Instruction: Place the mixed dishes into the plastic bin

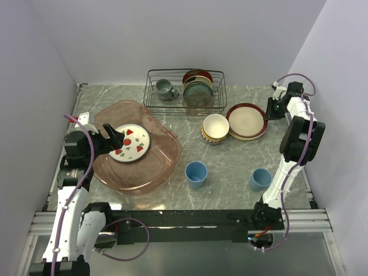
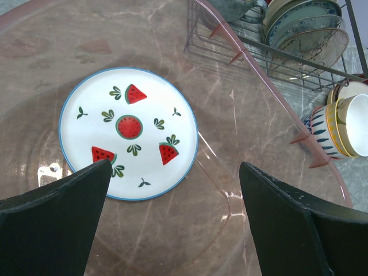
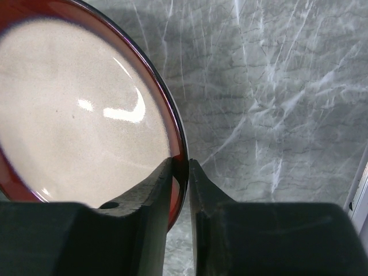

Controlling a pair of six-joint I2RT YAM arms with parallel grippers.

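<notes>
The brown-translucent plastic bin (image 1: 164,164) stands at the left, holding a white plate with watermelon pictures (image 2: 155,144). Over the bin my left gripper (image 1: 114,133) is open with nothing between its fingers. On the right of the table, a cream plate with a dark red rim (image 1: 246,120) tops a small stack. At this plate's right edge is my right gripper, one finger over the inner side of the rim and one outside it. The gap is narrow; whether both fingers press on the rim cannot be told. Two blue cups (image 1: 196,174) stand nearer the front.
Stacked bowls (image 1: 215,125) sit directly left of the red-rimmed plate. Behind them, a black wire rack (image 1: 150,95) holds a grey mug (image 1: 164,89) and several upright plates (image 1: 197,95). Open table lies between the two cups. A side wall is close to the right arm.
</notes>
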